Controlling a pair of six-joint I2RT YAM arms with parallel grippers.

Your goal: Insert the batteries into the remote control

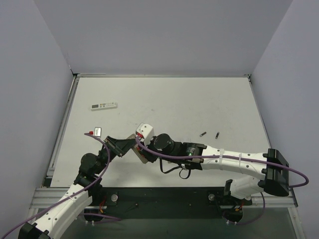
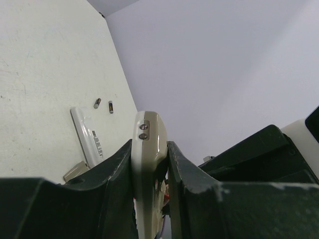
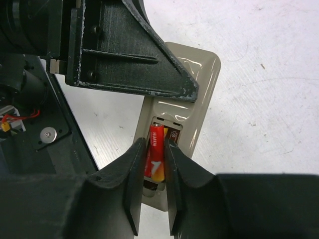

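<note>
The beige remote [image 2: 149, 199] is gripped upright in my left gripper, seen edge-on in the left wrist view. In the right wrist view its back [image 3: 199, 79] faces the camera, its battery compartment open with red and yellow batteries inside. My right gripper is shut on a red battery [image 3: 157, 139], held over that compartment; whether it is seated is unclear. In the top view both grippers meet left of centre, hiding much of the remote.
A white remote [image 1: 103, 106] lies at the back left. Two small batteries [image 1: 203, 134] lie at the right. Another white remote [image 2: 84, 132] and a beige piece [image 2: 72, 172] show in the left wrist view. The back right of the table is clear.
</note>
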